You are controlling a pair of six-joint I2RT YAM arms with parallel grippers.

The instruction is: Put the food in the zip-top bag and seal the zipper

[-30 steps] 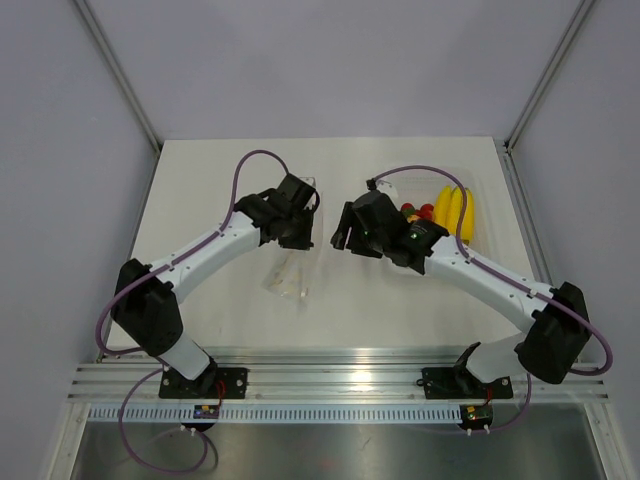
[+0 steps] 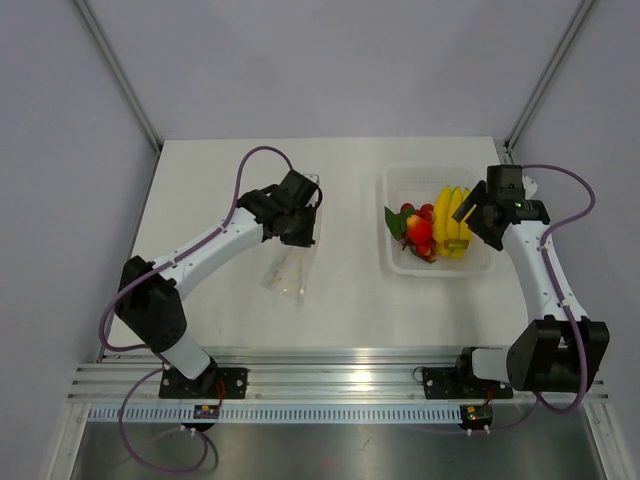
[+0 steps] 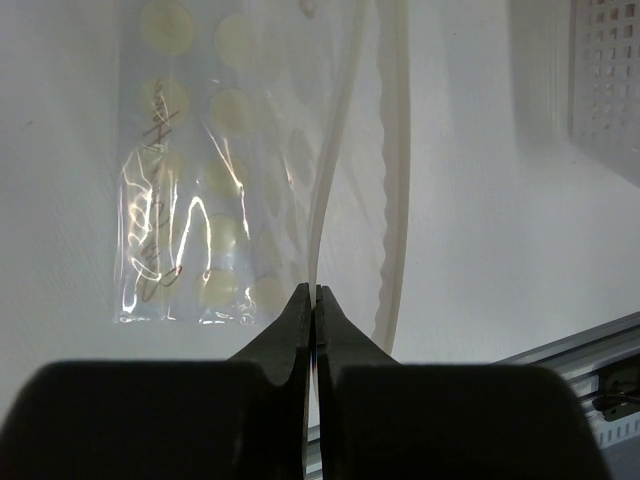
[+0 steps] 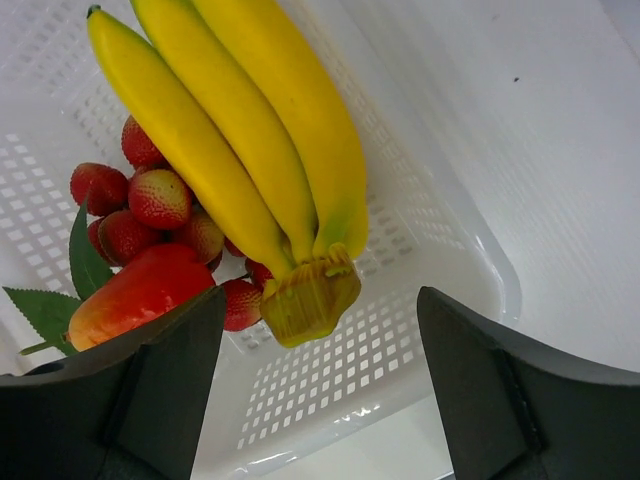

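A clear zip top bag point(image 3: 220, 180) lies on the table, its zipper strip running up from my left gripper, which is shut on that edge. In the top view my left gripper point(image 2: 305, 238) covers part of the bag. My right gripper is open above a white perforated basket point(image 4: 420, 240). Between and beyond its fingers are a bunch of bananas point(image 4: 250, 130), several red lychees point(image 4: 160, 200) and a red-orange mango point(image 4: 135, 295) with green leaves.
The white table point(image 2: 350, 310) is clear between the bag and basket and along the front. Metal rails edge the workspace.
My right gripper has swung rightward from near the bag to over the banana end of the basket. My left arm has barely moved.
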